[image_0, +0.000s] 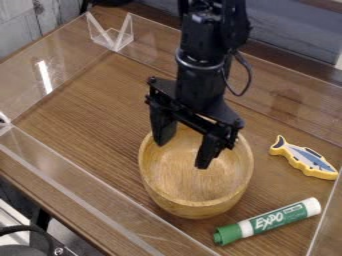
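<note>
My black gripper (186, 142) hangs over the back half of a round tan bowl (195, 197), its two fingers spread open, one at the bowl's back left and one toward its right side. The part of the bowl that shows inside looks empty; its back rim is partly hidden behind the gripper.
At the right lies a yellow and blue fish-like object (303, 158). A green and white EXPO marker (267, 220) lies at the front right. A clear holder (110, 32) stands at the back left. The wooden table (83, 125) is clear on the left.
</note>
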